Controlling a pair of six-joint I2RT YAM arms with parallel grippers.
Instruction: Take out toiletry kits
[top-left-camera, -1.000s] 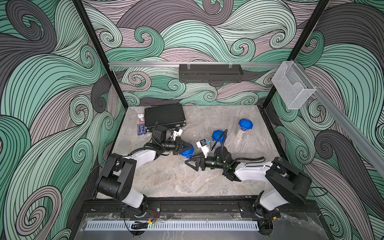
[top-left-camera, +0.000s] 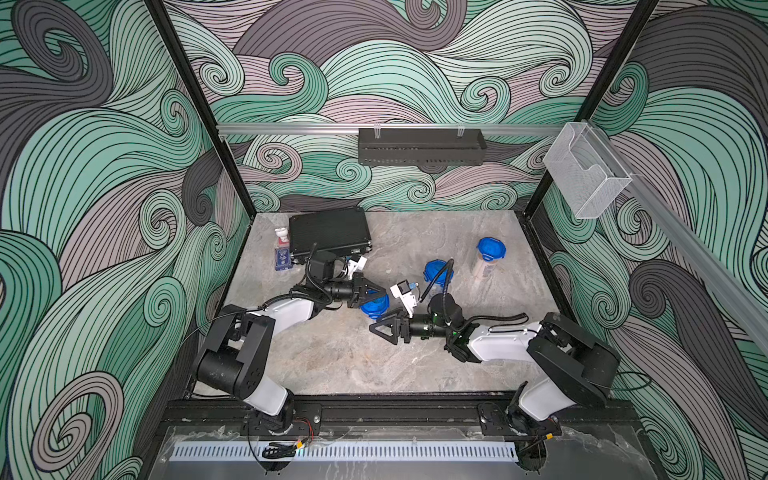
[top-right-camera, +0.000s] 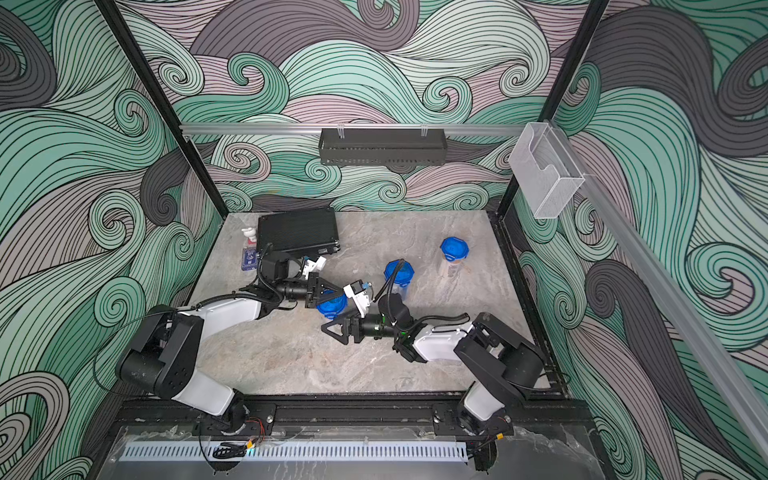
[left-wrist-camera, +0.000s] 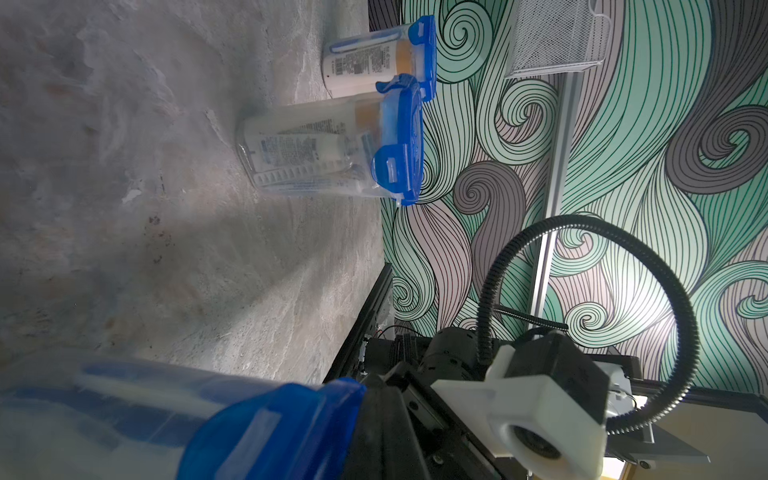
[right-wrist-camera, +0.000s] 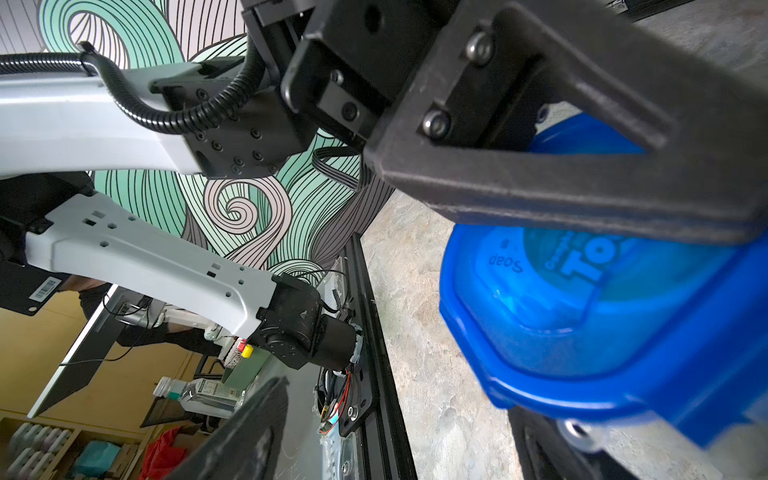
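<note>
A clear jar with a blue lid (top-left-camera: 374, 307) stands between my two arms. Two more blue-lidded toiletry jars stand farther back, one (top-left-camera: 437, 272) near the middle and one (top-left-camera: 490, 249) at the back right; white tubes show inside them in the left wrist view. My left gripper (top-left-camera: 382, 293) is shut, its fingers (left-wrist-camera: 388, 436) against or right beside the near jar's lid; whether they pinch its edge is unclear. My right gripper stands open with nothing between its fingers, in front of that jar and to its right.
A black case (top-left-camera: 329, 232) lies at the back left, with a small bottle and a blue pack (top-left-camera: 282, 257) beside it. A mesh basket (top-left-camera: 584, 172) hangs on the right rail and a dark tray (top-left-camera: 421, 148) on the back rail. The table front is clear.
The near jar's blue lid shows slightly lower and to the right of where it was. Both arms have barely moved.
</note>
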